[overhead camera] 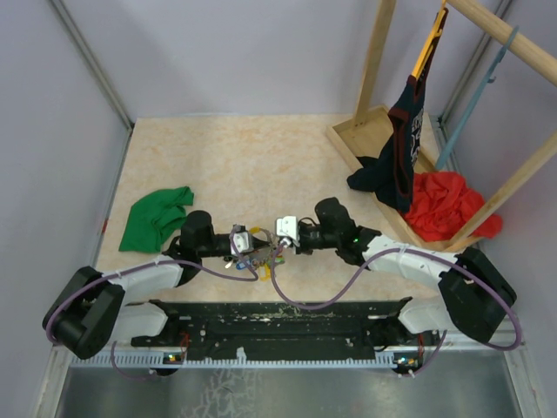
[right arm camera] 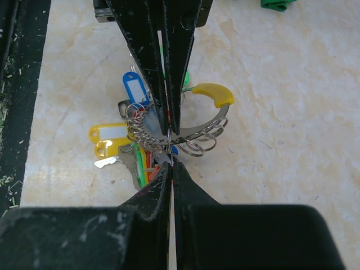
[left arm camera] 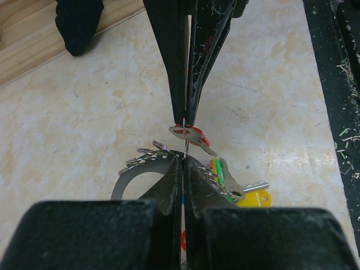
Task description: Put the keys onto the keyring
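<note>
Both grippers meet at a bunch of keys and rings on the table's front middle. My left gripper is shut on a thin silver ring at the keyring [left arm camera: 121, 183], a grey loop with yellow part [right arm camera: 214, 93] carrying many small rings. My right gripper is shut, its tips at that ring; a silver key [left arm camera: 194, 136] with red behind it hangs at its fingertips in the left wrist view. Tagged keys in yellow [right arm camera: 109, 132], blue [right arm camera: 135, 87] and green lie beneath.
A green cloth [overhead camera: 152, 218] lies at left. A wooden rack [overhead camera: 348, 144] with dark and red cloths [overhead camera: 448, 205] stands at right. The back middle of the table is clear.
</note>
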